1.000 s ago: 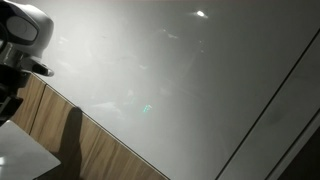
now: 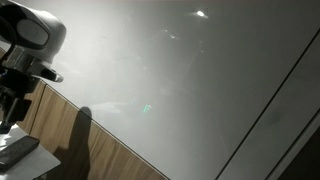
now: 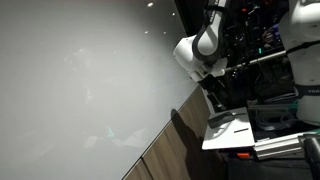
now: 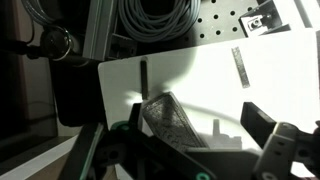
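Note:
A dark, flat, rounded block (image 4: 172, 122) lies on a white board (image 4: 205, 80) in the wrist view. My gripper is open above the board, its fingers (image 4: 262, 125) wide apart; the block's upper part shows between them and its lower end is hidden by the gripper body. Exterior view 1 has the block (image 2: 18, 151) on the board at the lower left, just under the gripper (image 2: 10, 122). From exterior view 2 the block (image 3: 220, 118) appears beneath the arm. Whether any finger touches it, I cannot tell.
Two thin dark strips, one left (image 4: 143, 78) and one right (image 4: 241, 66), lie on the board. Coiled grey cable (image 4: 160, 18) and a perforated metal plate (image 4: 215, 22) border its far side. A large pale wall panel (image 2: 160, 75) stands beside the workspace.
The gripper has shifted slightly rightward in exterior view 1. The dark block now shows on the board, where the visible part looked bare a second ago.

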